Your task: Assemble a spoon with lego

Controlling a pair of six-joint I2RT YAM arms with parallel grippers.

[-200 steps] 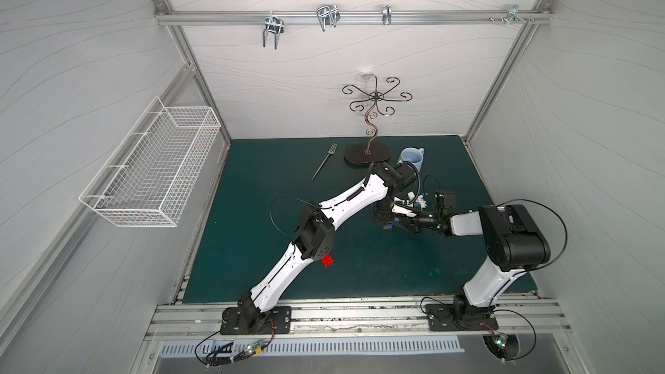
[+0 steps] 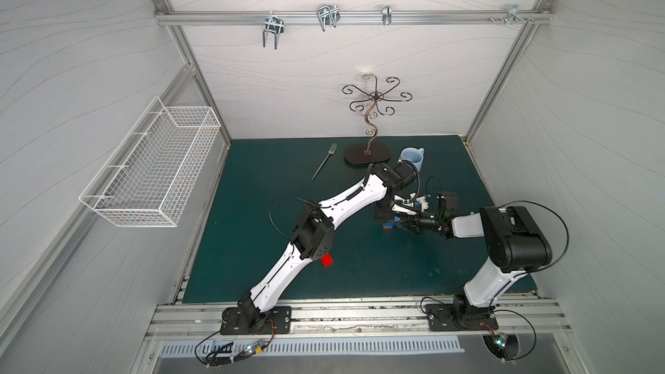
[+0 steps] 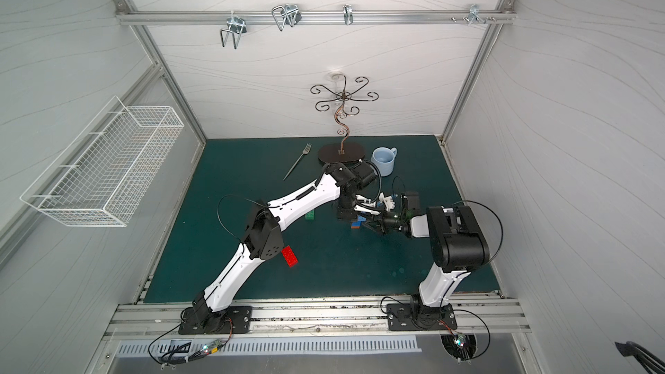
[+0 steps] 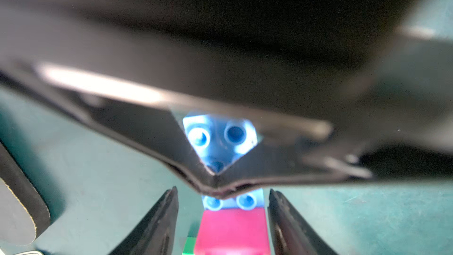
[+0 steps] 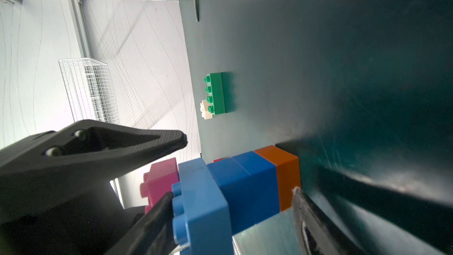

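A brick assembly lies at the right middle of the table: dark blue bricks [image 5: 254, 189] with an orange brick [image 5: 283, 174] at one end, a light blue brick [image 5: 203, 203] and a pink brick [image 4: 231, 231]. My left gripper is over it from above, its fingertips [image 4: 165, 217] either side of the pink brick in the left wrist view; whether they touch is unclear. My right gripper reaches in from the right, its fingertips [image 5: 306, 217] around the assembly, looking part open; contact is unclear. Both grippers crowd together, largely hiding the bricks in the top views.
A green brick [image 5: 216, 93] and cream brick [image 5: 206, 108] lie apart; a red brick [image 3: 289, 256] is nearer the front. A fork [image 3: 296, 161], metal stand [image 3: 331, 153] and mug [image 3: 383, 160] stand or lie behind. The table's left side is clear.
The arms hold nearly the same pose; the right gripper shows only very slight movement among the bricks.
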